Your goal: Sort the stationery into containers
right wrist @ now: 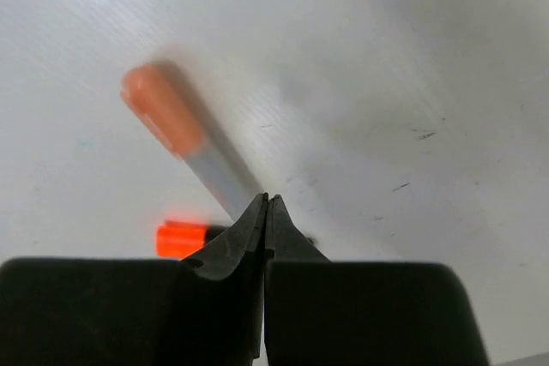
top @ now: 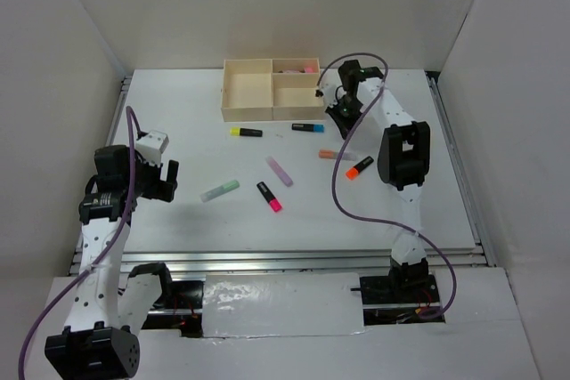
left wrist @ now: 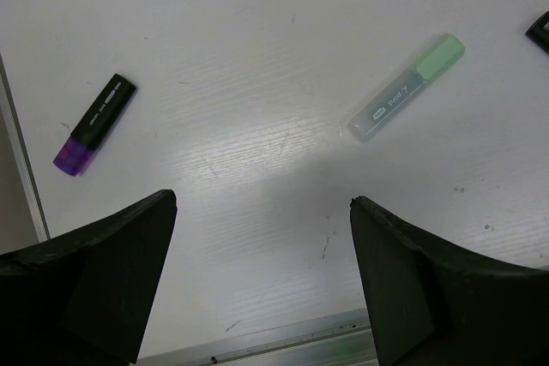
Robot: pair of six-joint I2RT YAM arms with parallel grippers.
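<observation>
Highlighters lie scattered on the white table: yellow (top: 246,132), blue (top: 307,127), lilac (top: 279,171), green (top: 220,190), pink (top: 269,197), pale orange (top: 331,154) and dark-bodied orange (top: 360,167). The left wrist view also shows a purple-capped one (left wrist: 94,124). The divided box (top: 247,88) holds small pink items in its back right compartment. My right gripper is shut, nothing visible between its fingertips, above the table beside the pale orange highlighter (right wrist: 167,113). My left gripper stands open and empty at the left side, over bare table.
The box sits at the back middle, just left of the right arm. The front of the table (top: 321,229) is clear. Purple cables run along both arms, and walls border the sides and back.
</observation>
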